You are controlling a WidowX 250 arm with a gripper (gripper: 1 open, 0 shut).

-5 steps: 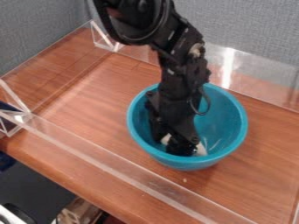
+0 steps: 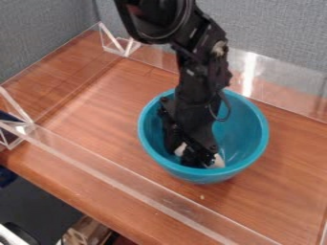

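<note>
The black arm reaches down from the top into a teal bowl (image 2: 247, 129) on the wooden table. Its gripper (image 2: 192, 151) is low inside the bowl, at the front part. A small whitish object (image 2: 216, 161) shows at the bowl's bottom beside the fingertips, partly hidden by the gripper. Whether the fingers are closed on it is too dark and hidden to tell.
Bare wood (image 2: 102, 105) lies left and right of the bowl. Clear panels border the table at back and front, with white corner brackets at the left. Grey padded walls stand behind.
The gripper has shifted very slightly within the bowl. The bowl has shifted very slightly to the left.
</note>
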